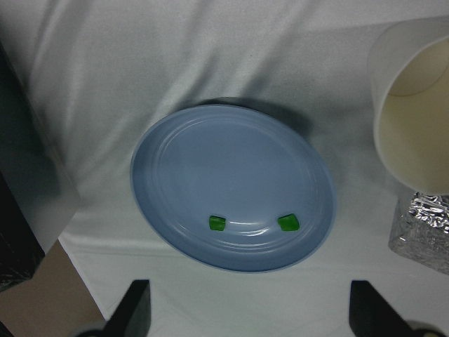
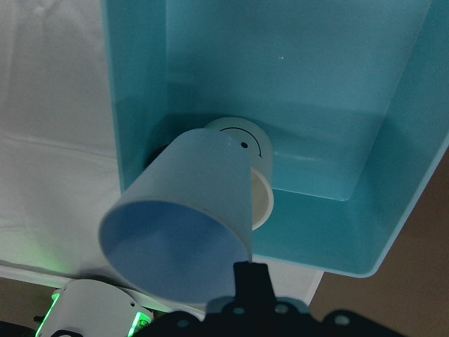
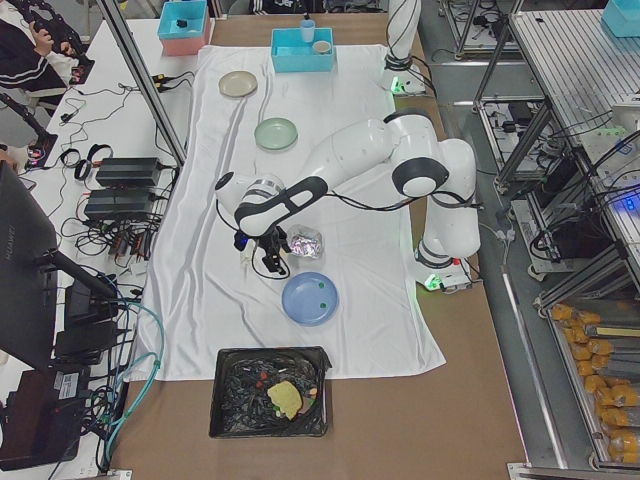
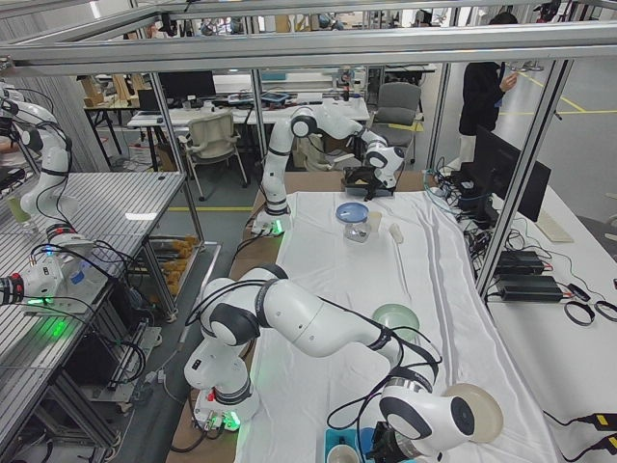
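My left gripper (image 3: 272,250) hangs open over the middle of the cloth; in the left wrist view a cream cup (image 1: 414,119) lies to its upper right, beside a foil-topped clear container (image 1: 421,235) and near the blue plate (image 1: 231,182) with green pieces. In the right wrist view a light blue cup (image 2: 182,182) is above the teal bin (image 2: 358,175), at my right gripper, whose dark tip (image 2: 249,281) overlaps its rim; whether it grips is unclear. A white cup (image 2: 238,144) with a smiley lies inside the bin.
A black-lined tray (image 3: 240,390) with food stands at the near end. A beige plate (image 3: 238,84) and green plate (image 3: 276,133) lie toward the bin. A pale elongated item (image 4: 396,234) lies by the cream cup.
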